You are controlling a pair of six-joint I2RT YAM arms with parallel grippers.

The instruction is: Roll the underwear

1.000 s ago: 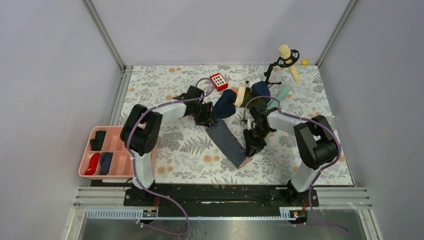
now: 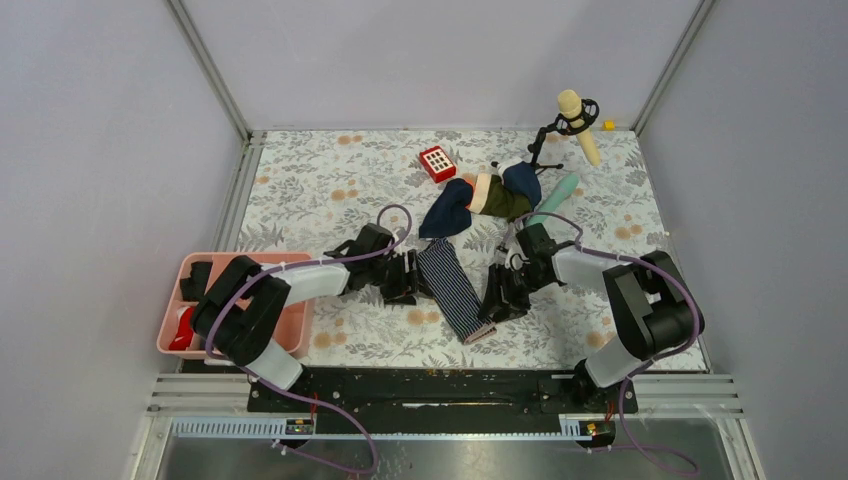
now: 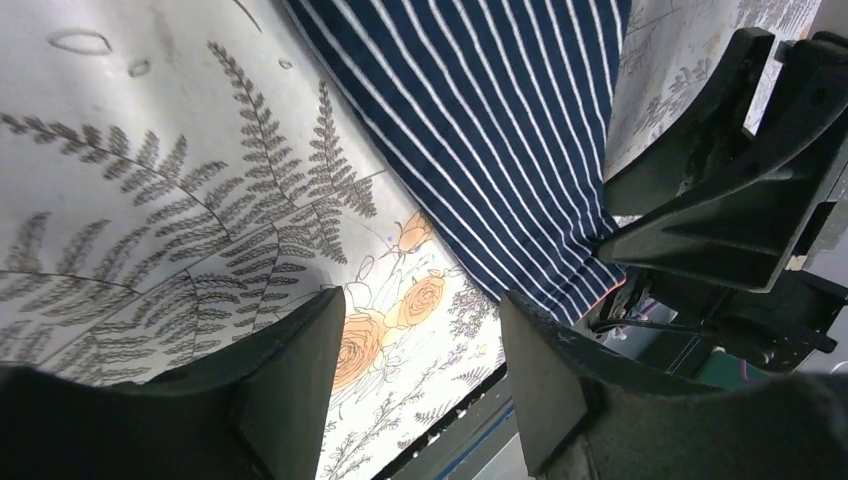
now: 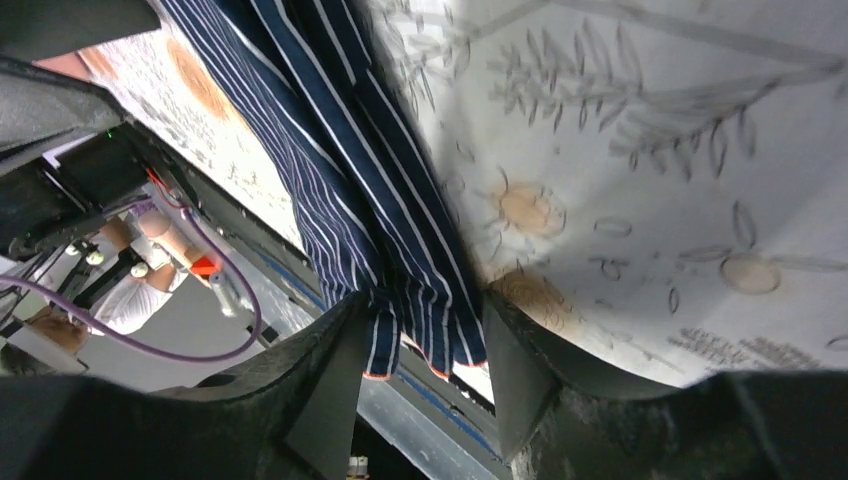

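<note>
The underwear (image 2: 448,280), navy with white stripes, lies as a long narrow folded strip slanting down to the right on the table. Beside its left edge, my left gripper is open, with only patterned tablecloth between its fingers. At the strip's near end, my right gripper is partly open, its fingers to either side of the cloth. The striped fabric (image 4: 400,250) is creased and bunched there, with orange edging at its end. In the left wrist view, a right fingertip (image 3: 615,243) touches the cloth close to that end.
A salmon divided box (image 2: 298,325) with folded cloth stands at the left, under my left arm. Behind the strip lie navy and olive garments (image 2: 500,200), a red box (image 2: 437,164) and a green roll (image 2: 553,200). A stand (image 2: 545,150) occupies the back right.
My left gripper has come down from the strip's far end toward the front. The strip's near end has shifted slightly frontward.
</note>
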